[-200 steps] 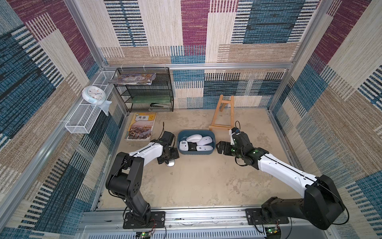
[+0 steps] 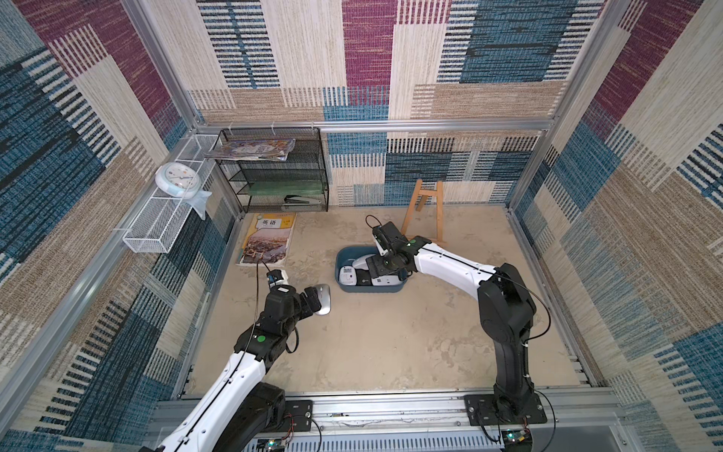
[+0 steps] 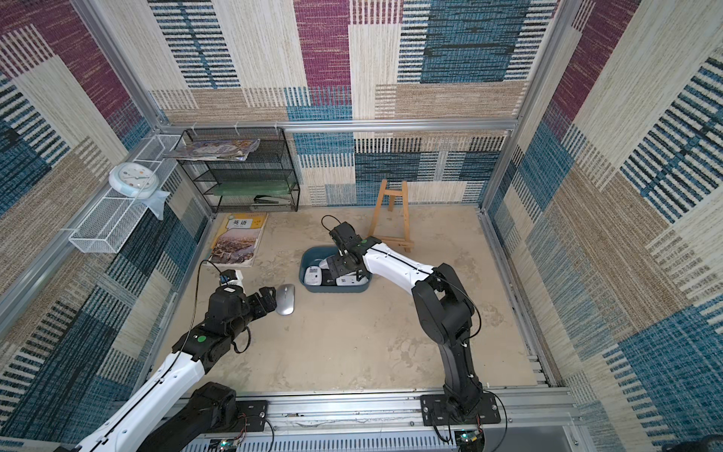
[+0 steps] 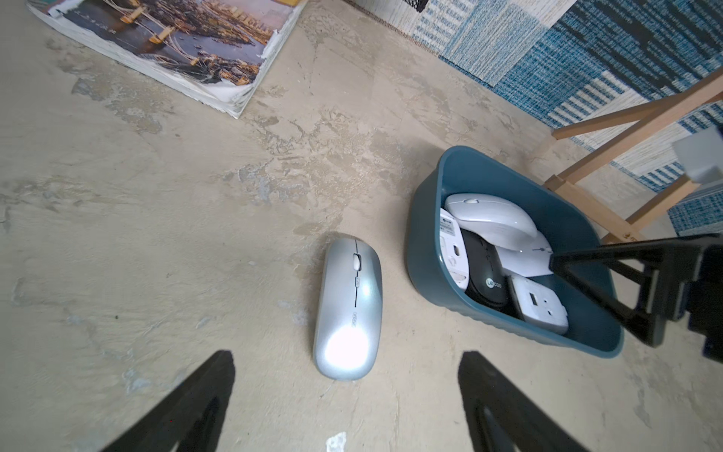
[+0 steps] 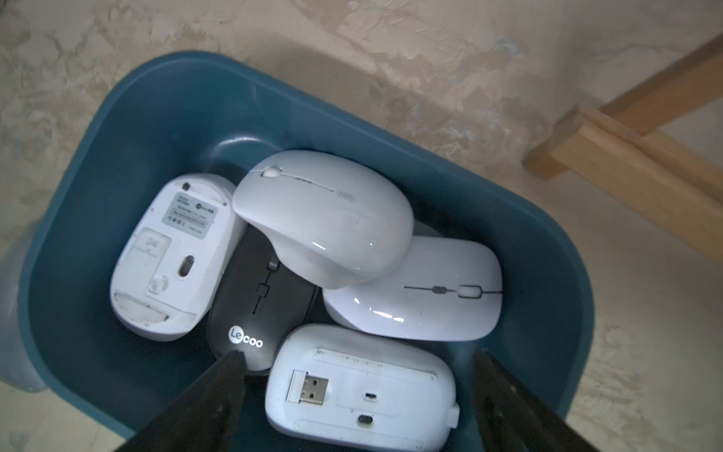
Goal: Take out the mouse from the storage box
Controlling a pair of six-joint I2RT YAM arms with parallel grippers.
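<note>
The dark blue storage box [image 5: 519, 207] holds several mice. In the right wrist view, a large white mouse [image 5: 331, 211] rests on top of another white mouse [image 5: 429, 290]. Around them lie an upturned white mouse [image 5: 173, 256], a black mouse [image 5: 260, 301] and a second upturned one [image 5: 361, 388]. My right gripper is over the box, open, its fingers apart with neither gripping a mouse. On the table left of the box sits a silver mouse [image 4: 348, 309]. My left gripper stands open beside it, holding nothing.
Behind the box stands a wooden easel [image 2: 421, 211]. A book [image 2: 267, 239] lies at the back left, in front of a black wire shelf [image 2: 275, 169]. The table's front and right areas [image 2: 459, 342] are clear.
My left gripper has drawn back left from the silver mouse, which now lies uncovered on the table. My right gripper has swung leftward from beside the box to over it.
</note>
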